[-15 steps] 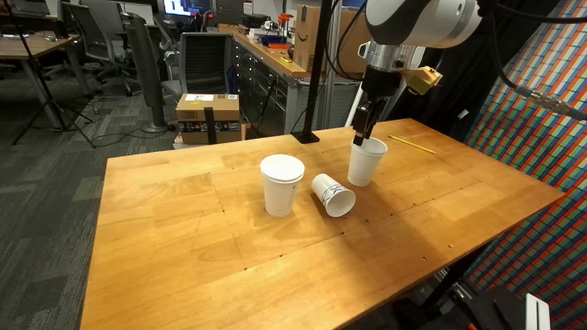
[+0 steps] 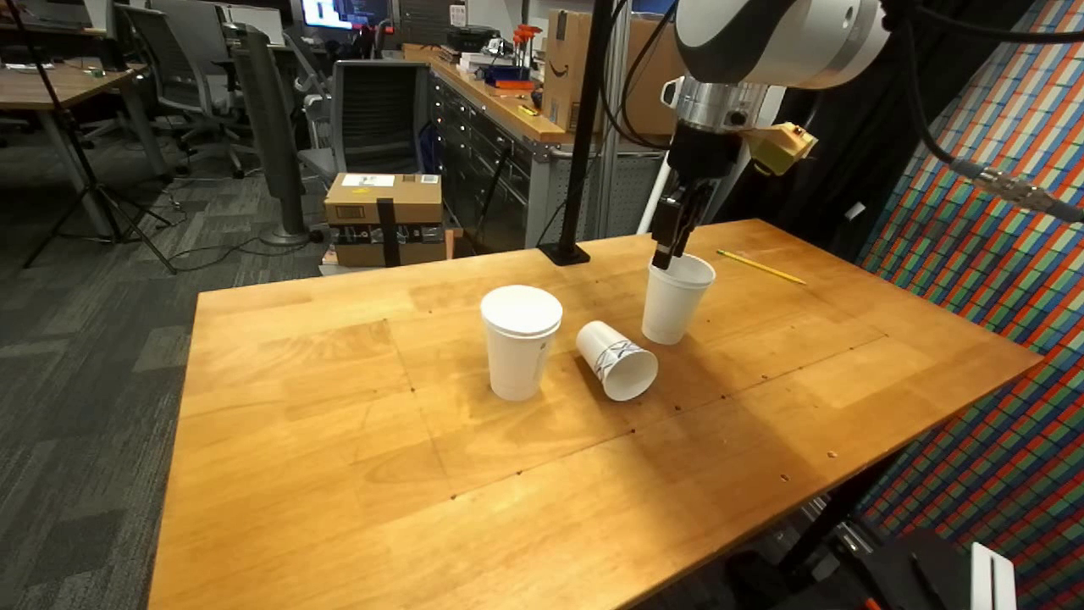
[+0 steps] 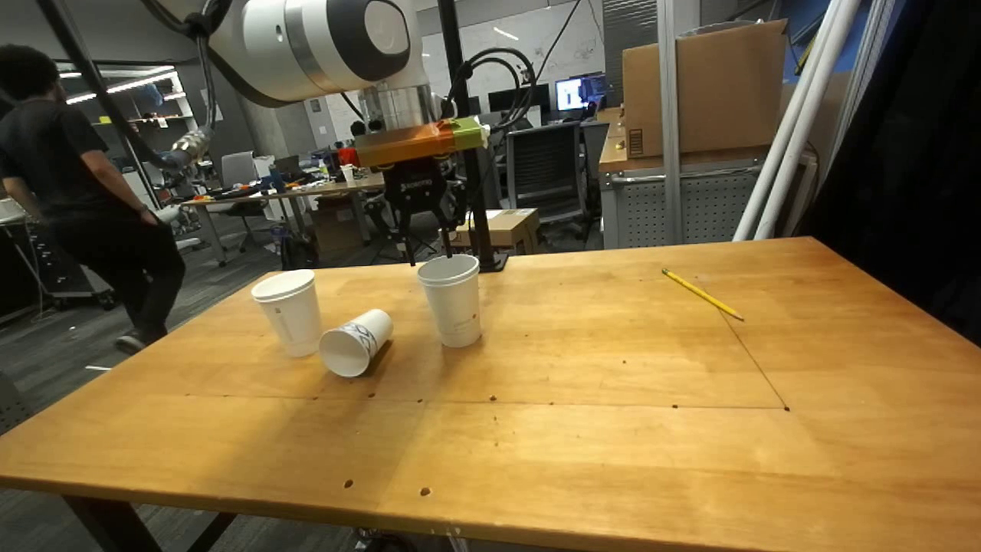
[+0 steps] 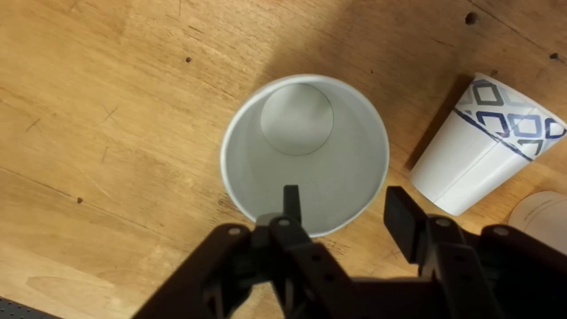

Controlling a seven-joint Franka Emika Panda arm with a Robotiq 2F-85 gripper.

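An open white paper cup [image 3: 452, 308] stands upright on the table, empty in the wrist view. Just above its rim hangs my gripper [image 3: 429, 257], pointing down and open. Seen from the wrist, one of the fingers [image 4: 291, 204] overlaps the near part of the cup's opening, while the other lies outside the rim; nothing is between them. A smaller patterned cup [image 4: 473, 154] rests on its side close by. Beyond it is another tall white cup [image 2: 520, 356], upright, with a white lid [image 2: 521, 309] on top.
A yellow pencil [image 3: 703, 294] lies on the wooden table [image 3: 588, 460], away from the cups. A black post [image 2: 575, 193] rises at the table's back edge. Wide bare areas surround the cups. In exterior view 2 a person [image 3: 83, 202] is off to the left, clear of the table.
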